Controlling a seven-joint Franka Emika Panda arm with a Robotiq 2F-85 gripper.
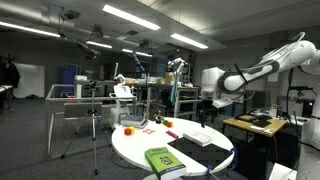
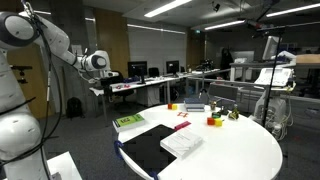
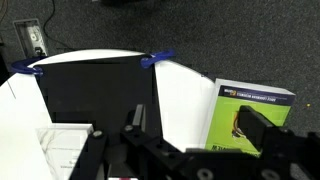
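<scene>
My gripper hangs above the right side of the round white table, well clear of its top. In the wrist view the dark fingers of the gripper stand wide apart, open, with nothing held between them. A green book lies flat on the table, partly covered by the right finger in that view. To its left is a black mat. A white box or tray rests by the mat, and the wrist view shows part of it at lower left.
Small red, orange and yellow objects sit farther across the table, with a red item closer to the white box. Blue tape pieces mark the mat's edge. A tripod stands on the floor beside the table.
</scene>
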